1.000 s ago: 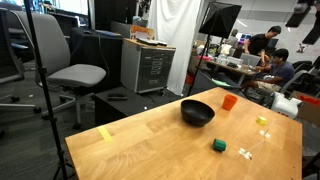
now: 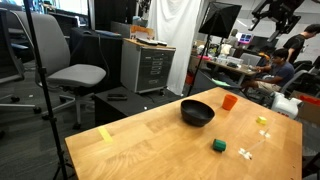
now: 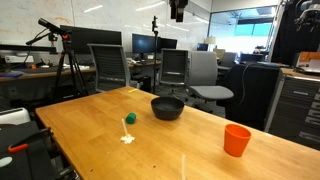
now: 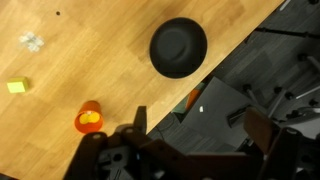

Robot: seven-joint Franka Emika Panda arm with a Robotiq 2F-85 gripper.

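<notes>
My gripper is high over the table edge, its dark fingers spread wide with nothing between them. At the top of exterior view 1 the gripper [image 2: 262, 20] hangs well above the table. A black bowl [image 4: 178, 48] rests on the wooden table, ahead of the fingers in the wrist view. Left of the fingers stands an orange cup [image 4: 89, 121] with something yellow inside. A yellow block [image 4: 17, 86] and a small white item [image 4: 31, 41] lie farther left. The green object [image 2: 219, 145] sits near the table's middle, outside the wrist view.
The wooden table [image 2: 150, 145] has broad bare areas around the bowl. Yellow tape [image 2: 105, 134] marks its left part. Beyond the edge are a grey cabinet [image 2: 146, 68] and an office chair [image 2: 78, 75]. People sit and stand in the background.
My gripper has shifted left in exterior view 1, from the upper right corner, and more of it shows. The bowl, cup, green object and yellow block have stayed in place.
</notes>
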